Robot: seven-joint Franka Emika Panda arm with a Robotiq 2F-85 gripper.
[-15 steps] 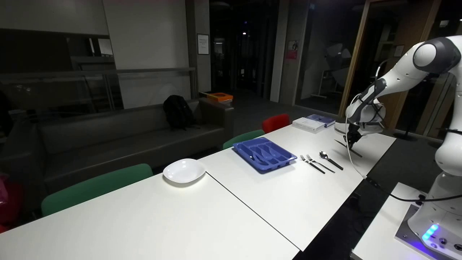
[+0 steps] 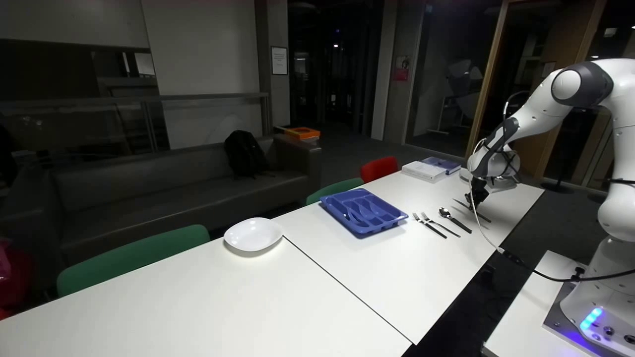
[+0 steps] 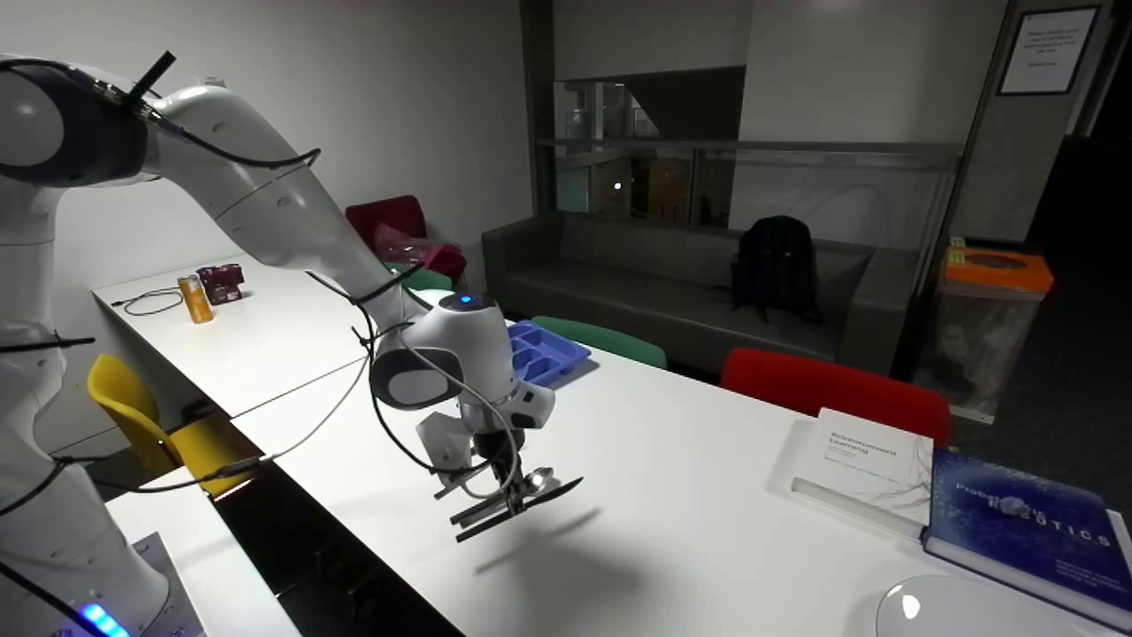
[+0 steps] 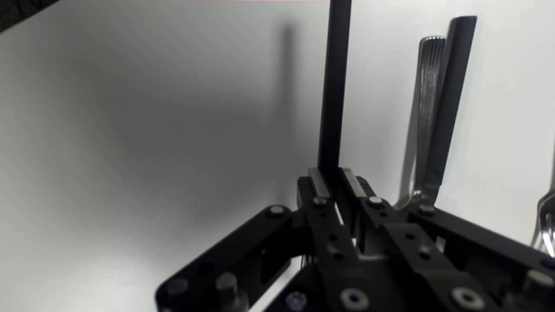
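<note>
My gripper is shut on the dark handle of a knife (image 4: 335, 83), which juts out from between the fingertips in the wrist view. In exterior view 2 the knife (image 3: 557, 492) hangs level above the white table, its shadow apart from it below. A silver spoon handle (image 4: 429, 78) and a black spoon handle (image 4: 458, 88) lie side by side on the table, to the right in the wrist view. Two forks (image 2: 429, 226) lie beside these spoons (image 2: 458, 222). The blue cutlery tray (image 2: 364, 211) stands beyond them, with some cutlery visible in it.
A white bowl (image 2: 253, 234) sits on the nearer table in exterior view 1. Two thick books (image 3: 865, 467) and a clear or white round dish (image 3: 955, 610) occupy the far end. Bare tabletop (image 3: 679, 478) lies between the books and my gripper.
The arm has shifted left in exterior view 1, carrying the knife closer to the spoons and the tray. The tray, forks and spoons have stayed put.
</note>
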